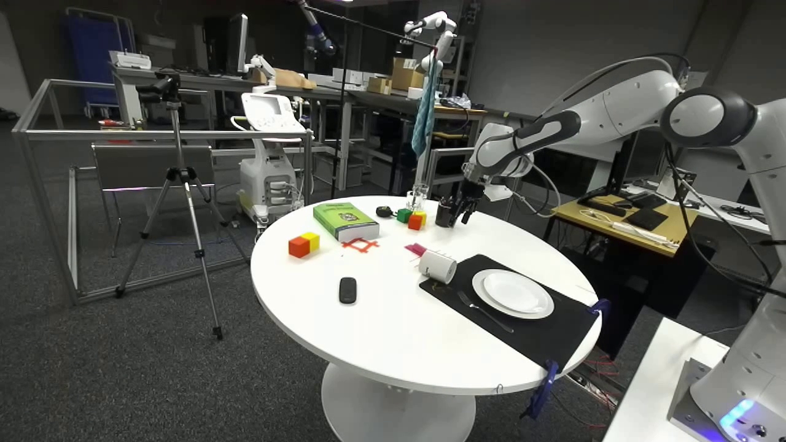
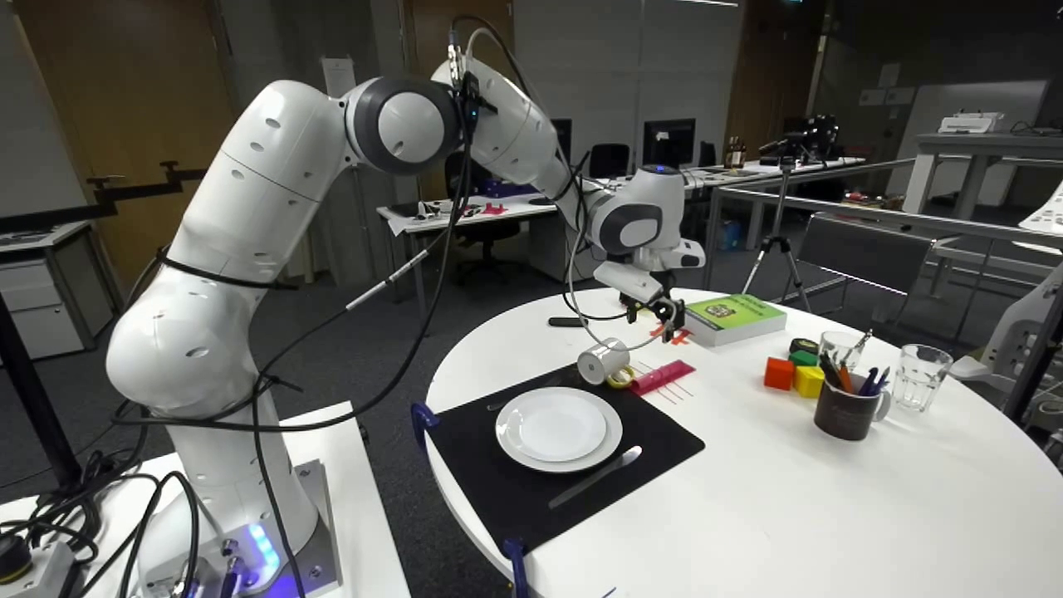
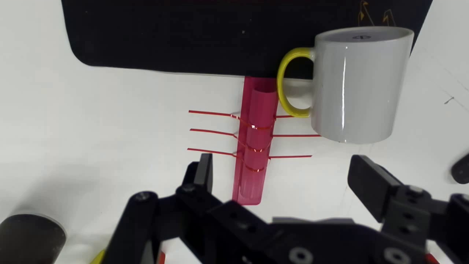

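My gripper is open above the table, its fingers wide apart and empty. Ahead of the fingers in the wrist view lies a pink trough-like piece point(image 3: 259, 132) with thin red strips across it. To its right, a white mug point(image 3: 358, 88) with a yellow handle rests on its side, partly over the black placemat point(image 3: 162, 39). Exterior view 2 has the gripper point(image 2: 654, 317) behind the mug point(image 2: 603, 360) and pink piece point(image 2: 662, 377). Seen from exterior view 1, the gripper point(image 1: 462, 210) overlaps the dark pen cup point(image 1: 443, 213).
A white plate point(image 2: 508, 438) and a knife point(image 2: 595, 477) lie on the placemat. Around the table are a green book point(image 2: 735, 317), coloured cubes point(image 2: 779, 373), the pen cup point(image 2: 845, 412) and a glass point(image 2: 919, 375). The table's front right in exterior view 2 is bare.
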